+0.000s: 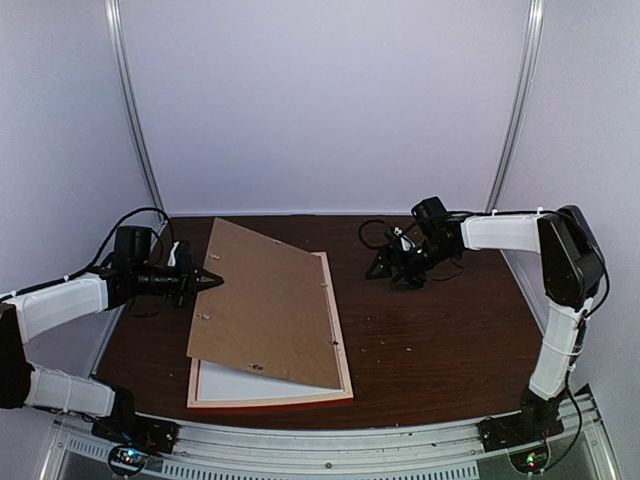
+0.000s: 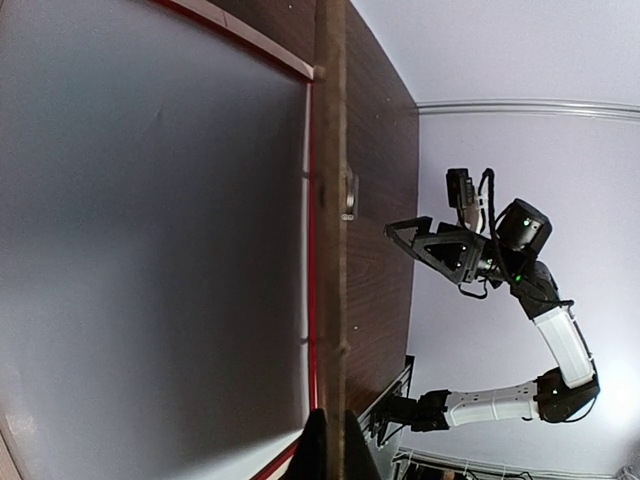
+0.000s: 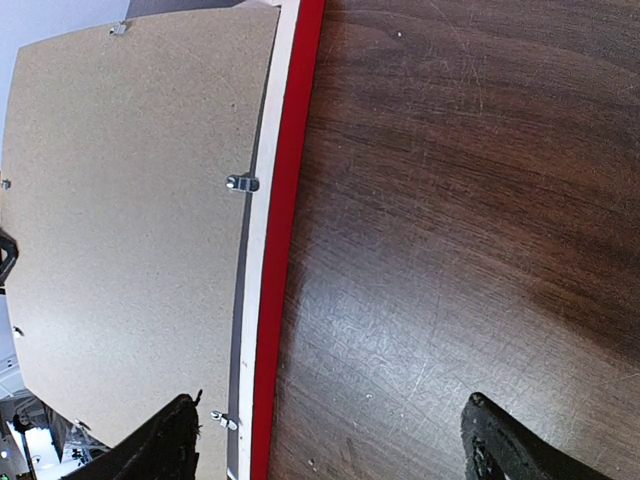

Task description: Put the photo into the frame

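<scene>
The brown backboard is tilted over the frame, its left edge raised and its right edge resting close to the frame's right side. My left gripper is shut on that raised left edge; in the left wrist view the board's thin edge runs between its fingers. Under the board, a white-grey sheet fills the frame; whether it is the photo I cannot tell. My right gripper stands open to the right of the frame, nothing between its fingers.
Small metal clips are fixed to the backboard, one reaching the frame's pale right side. The dark wooden table is clear to the right of the frame. A metal rail runs along the front edge.
</scene>
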